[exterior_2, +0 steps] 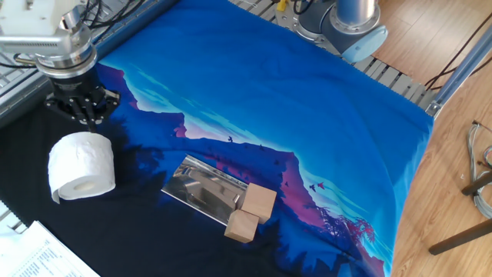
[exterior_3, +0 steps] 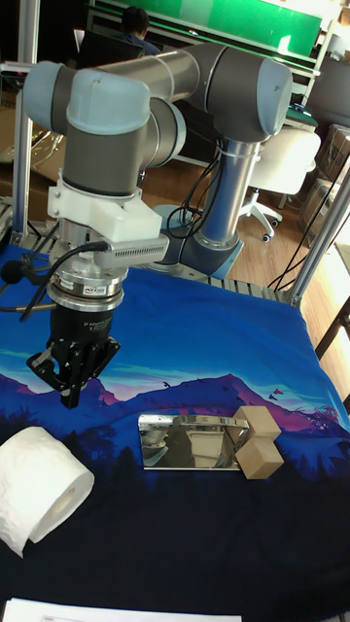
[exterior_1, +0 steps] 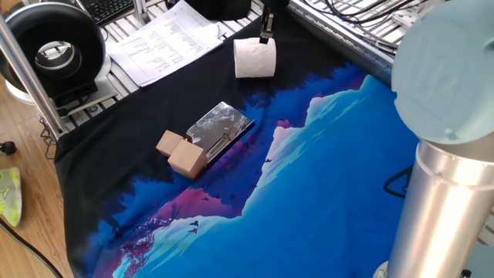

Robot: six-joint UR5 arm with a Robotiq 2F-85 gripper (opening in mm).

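A white paper roll lies on its side on the dark part of the cloth, close to my gripper. In the second exterior view the gripper points down right behind the roll, its fingertips drawn together. The third exterior view has the gripper above and behind the roll, with nothing visible between its fingers. Whether the tips touch the roll cannot be told. A shiny metal plate lies mid-cloth, with two plain wooden blocks at one end.
Printed sheets lie at the table's edge near the roll. A large black ring-shaped object stands at the far left corner. The blue half of the cloth is bare. Cables run along the metal rail.
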